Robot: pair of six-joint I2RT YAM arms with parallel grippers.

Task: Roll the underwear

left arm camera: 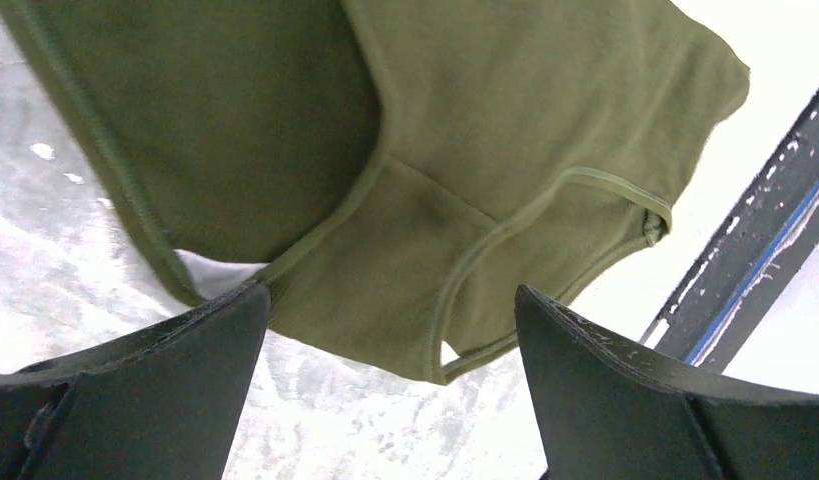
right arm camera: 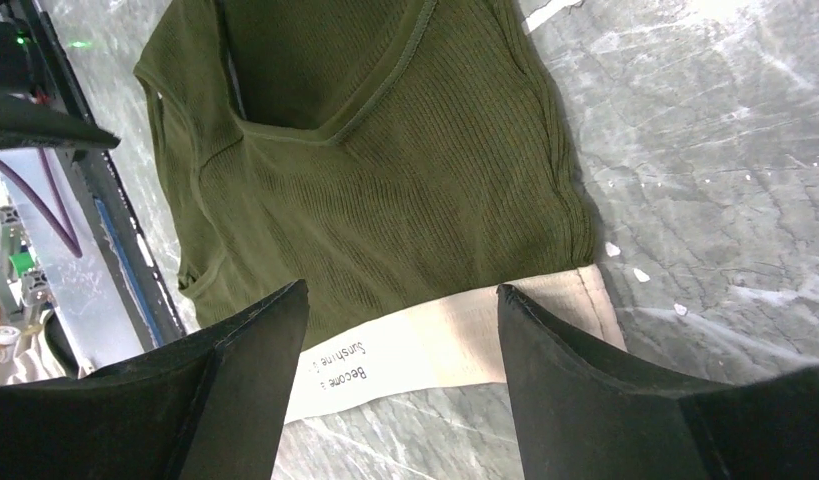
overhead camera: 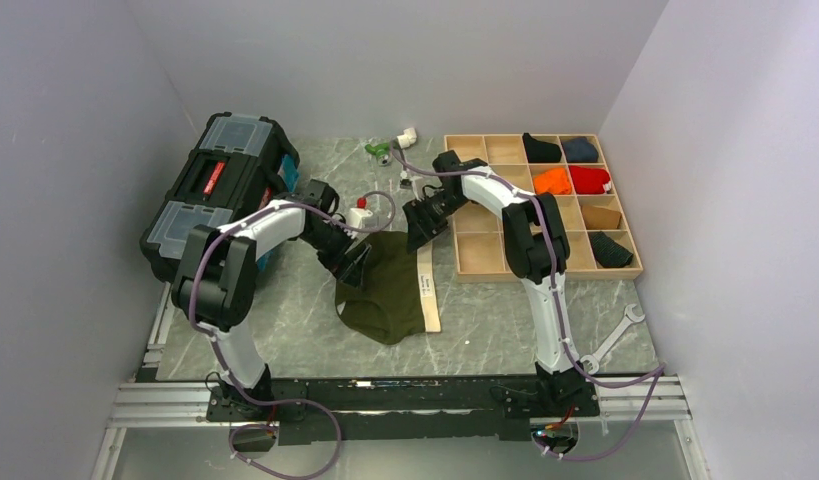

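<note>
Olive-green underwear (overhead camera: 385, 290) lies spread on the grey table, its pale waistband (overhead camera: 427, 290) running along the right side. Lettering shows on that waistband (right arm camera: 405, 355) in the right wrist view. Over the cloth's left part, my left gripper (overhead camera: 352, 272) is open; in its own view the leg hems of the underwear (left arm camera: 425, 230) lie beyond the parted fingers (left arm camera: 155, 385). My right gripper (overhead camera: 418, 240), also open, is at the far end of the waistband. Between its spread fingers the band passes, not visibly gripped.
A wooden divided box (overhead camera: 480, 255) with rolled cloths in several compartments stands to the right. Stacked black cases (overhead camera: 210, 195) occupy the left. A wrench (overhead camera: 615, 335) lies at the right front; the table in front of the underwear is clear.
</note>
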